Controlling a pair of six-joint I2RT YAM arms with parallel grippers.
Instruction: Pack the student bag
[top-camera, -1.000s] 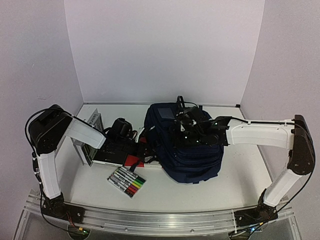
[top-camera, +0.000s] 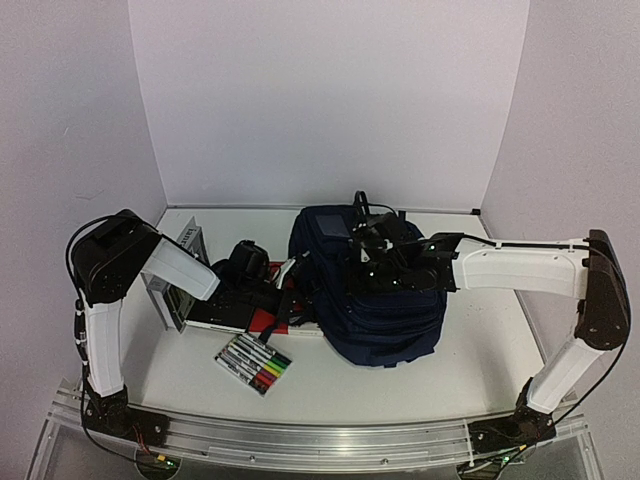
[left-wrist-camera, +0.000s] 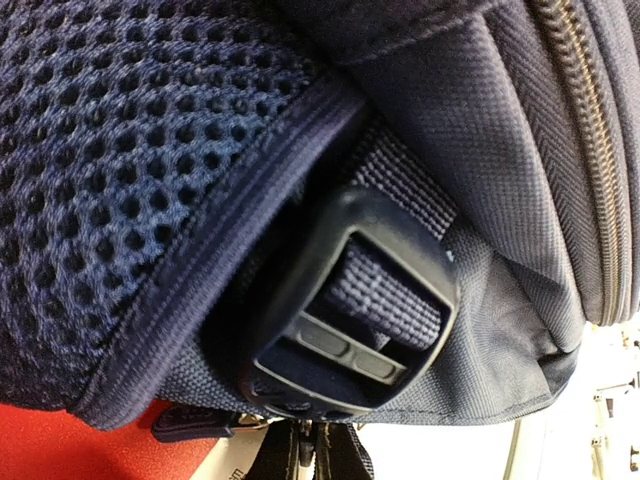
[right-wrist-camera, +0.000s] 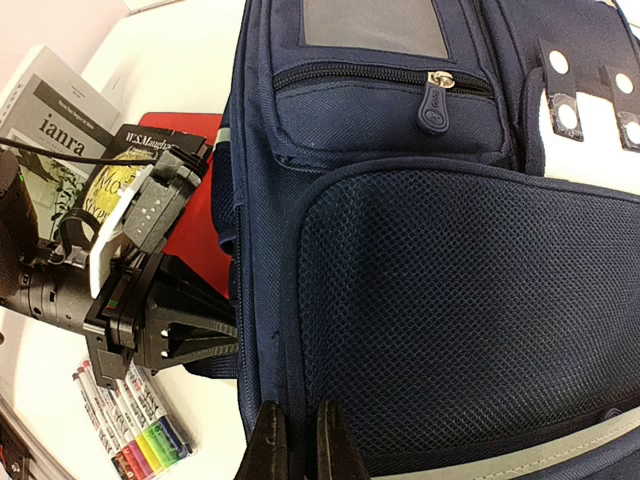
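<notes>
The navy student bag (top-camera: 375, 320) stands on the right half of the table. My right gripper is closed round a seam on its mesh front, a narrow strip of fabric showing between the fingers. At the bag's left side, my left gripper has its fingertips together, below a buckle (left-wrist-camera: 355, 310) and beside a strap; whether anything thin is pinched there is hidden. A pack of markers (top-camera: 253, 362) lies in front of the left arm. Left of the bag are a red book (right-wrist-camera: 195, 250), a dark book (right-wrist-camera: 135, 155) and a grey-and-white book (right-wrist-camera: 60, 125).
The left forearm (top-camera: 180, 270) covers part of the books. White walls enclose the back and sides, and a metal rail (top-camera: 330, 435) runs along the front. Bare table (top-camera: 480, 350) shows right of the bag and along the front.
The left arm has shifted slightly right and towards the front, nearer the bag's side. The right arm, the bag and the markers show no movement.
</notes>
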